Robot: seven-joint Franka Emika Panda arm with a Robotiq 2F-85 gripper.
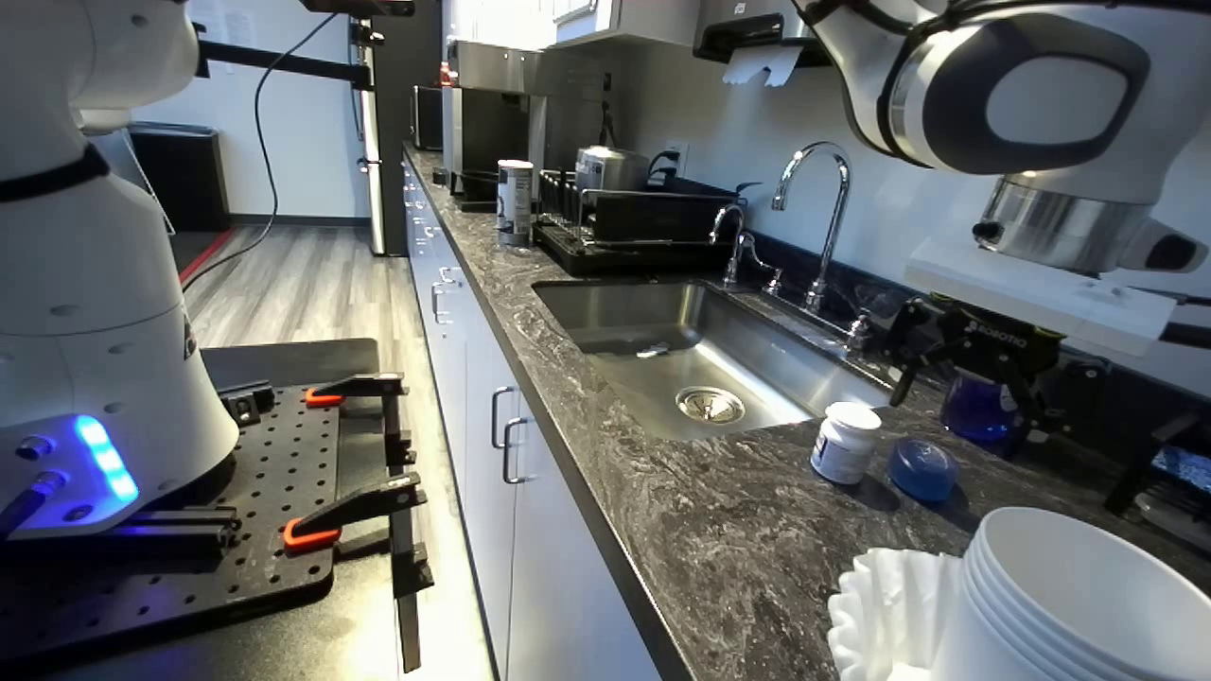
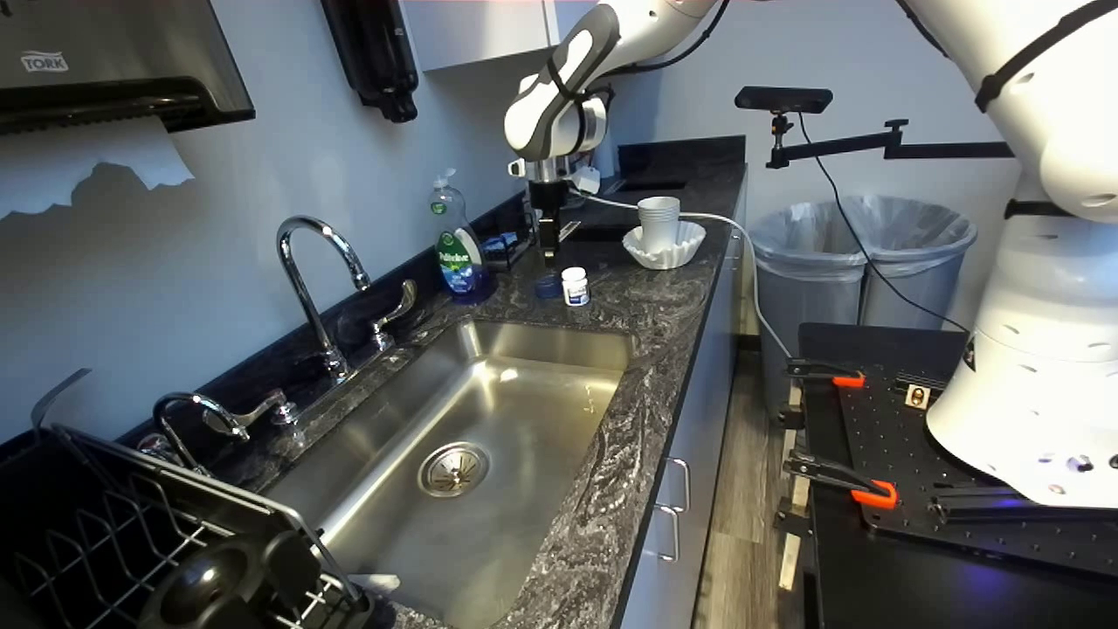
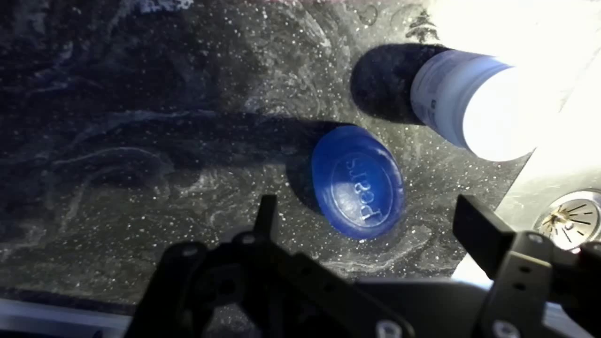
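A translucent blue oval soap bar (image 3: 358, 183), embossed "pears", lies flat on the dark stone counter. In the wrist view it shows between and beyond my spread fingertips, touching neither. My gripper is open and empty, above the counter; exterior view 1 has the gripper (image 1: 965, 403) over the area behind the soap bar (image 1: 922, 470). Beside the soap stands a small white bottle (image 1: 847, 443) with a white cap, upright near the sink's corner. From exterior view 2, the soap (image 2: 548, 285) sits just left of that bottle (image 2: 576, 287).
The steel sink (image 2: 608, 351) borders the bottle's side. A dish soap bottle (image 2: 457, 243) stands by the wall, partly hidden behind my gripper in exterior view 1. Stacked white cups (image 1: 1073, 602) and fluted white paper (image 1: 891, 607) occupy the counter's near end.
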